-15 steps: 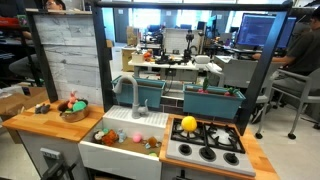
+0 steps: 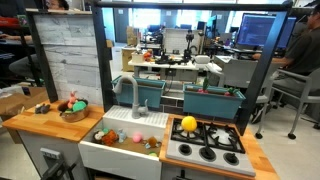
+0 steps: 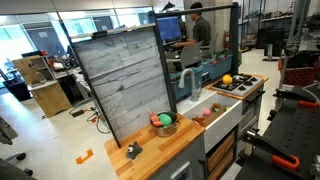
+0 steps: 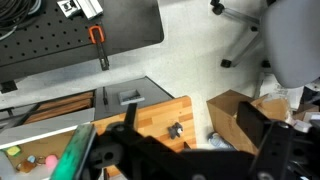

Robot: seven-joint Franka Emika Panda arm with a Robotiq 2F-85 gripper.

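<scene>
My gripper shows at the bottom of the wrist view, its dark fingers spread wide with nothing visible between them. Below it lies the wooden counter (image 4: 150, 120), with a small dark object (image 4: 175, 130) on it. In exterior view 1 a bowl (image 2: 75, 116) on the left counter holds colourful items, one of them green. The white sink (image 2: 105, 158) has several toy-like pieces lying inside. A yellow round object (image 2: 189, 124) rests on the stove (image 2: 212, 148), towards its left side.
A grey faucet (image 2: 135, 95) rises behind the sink. Blue-green bins (image 2: 212, 103) hang from the rail at the back. A dark table (image 4: 60, 45) with an orange-handled tool (image 4: 97, 35) fills the wrist view's upper left. An open cardboard box (image 4: 235, 115) stands on the floor.
</scene>
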